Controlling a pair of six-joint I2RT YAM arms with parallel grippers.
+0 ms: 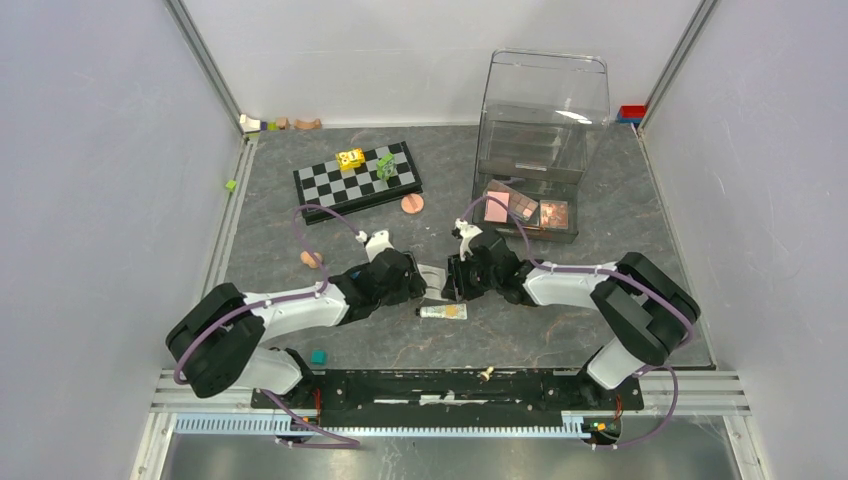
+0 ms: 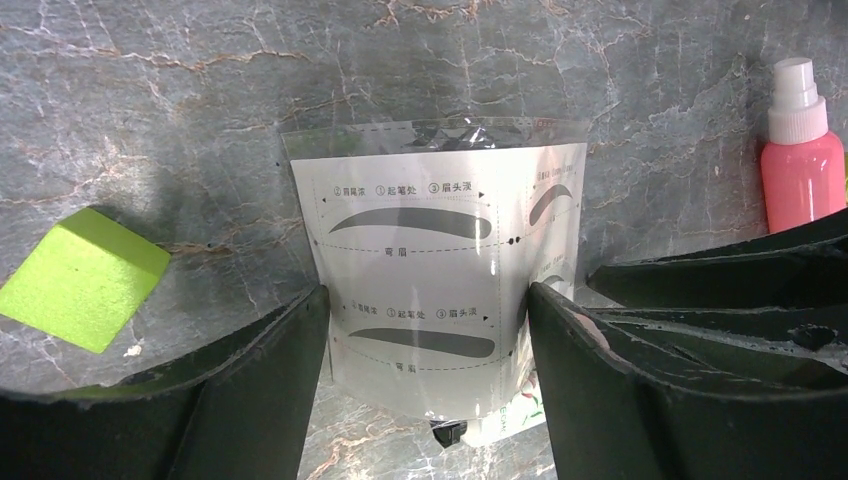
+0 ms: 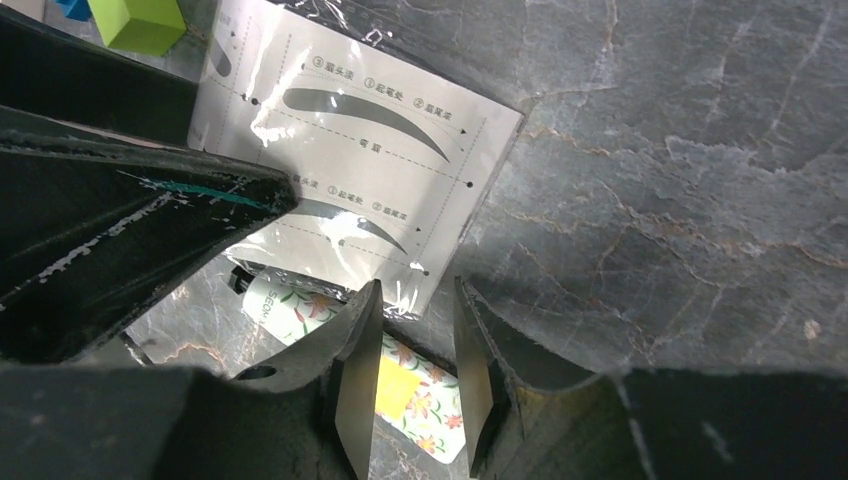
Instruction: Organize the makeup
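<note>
A white eyebrow stencil packet [image 1: 433, 275] in a clear sleeve lies between the grippers. My left gripper is open, its fingertips over the packet's sides. My right gripper is part open at the packet's edge; whether it touches is unclear. A flowered tube [image 1: 445, 311] lies beside the packet. The clear-lidded organizer [image 1: 560, 230] stands open at back right, holding a pink compact [image 1: 496, 206] and palettes [image 1: 554, 214]. A pink spray bottle [image 2: 802, 170] shows in the left wrist view.
A chessboard [image 1: 325, 185] with yellow and green toys sits at back left, a round pink item [image 1: 412, 203] beside it. A green block [image 2: 85, 275] lies near the packet. The front corners of the table are mostly clear.
</note>
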